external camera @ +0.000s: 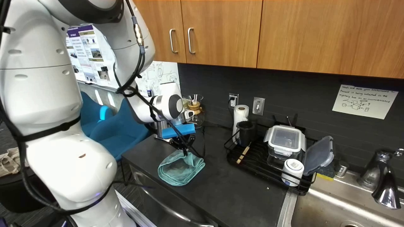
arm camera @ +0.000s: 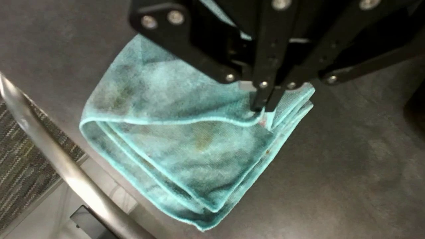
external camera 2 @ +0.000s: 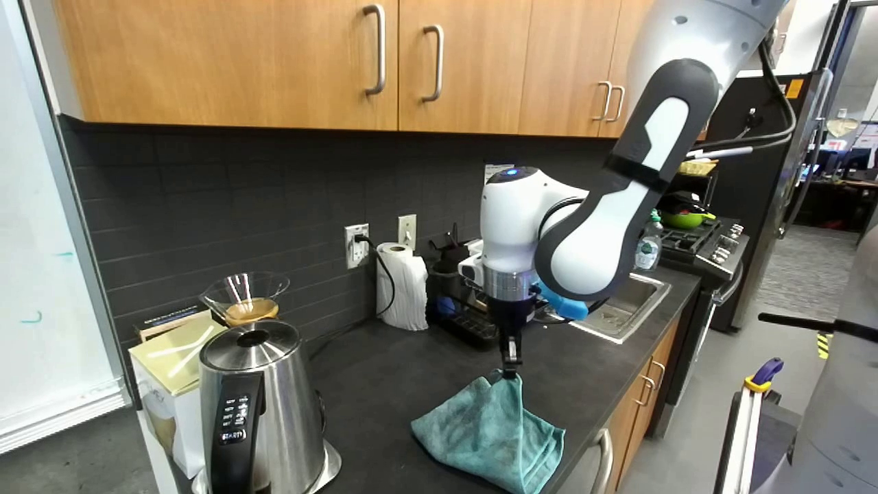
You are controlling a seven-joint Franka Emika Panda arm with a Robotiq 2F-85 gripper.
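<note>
A teal cloth (external camera: 176,174), folded in layers and stained in spots, lies on the dark counter. My gripper is shut on the cloth's upper layer near one corner. In exterior view 2, the pinched part of the cloth (external camera 2: 499,432) rises to a peak under my gripper (external camera 2: 510,370), while its lower part rests on the counter. The wrist view shows the top layer's hem (arm camera: 171,120) running across the cloth to my fingertips, with the layers beneath still neatly stacked. Part of the cloth's far side is hidden behind the gripper linkage.
A steel kettle (external camera 2: 252,387) stands at the counter's left end in exterior view 2. To the right in exterior view 1 are a black dish rack (external camera: 261,163) with containers and a sink (external camera: 322,206). Bare counter (external camera: 231,189) lies between cloth and rack.
</note>
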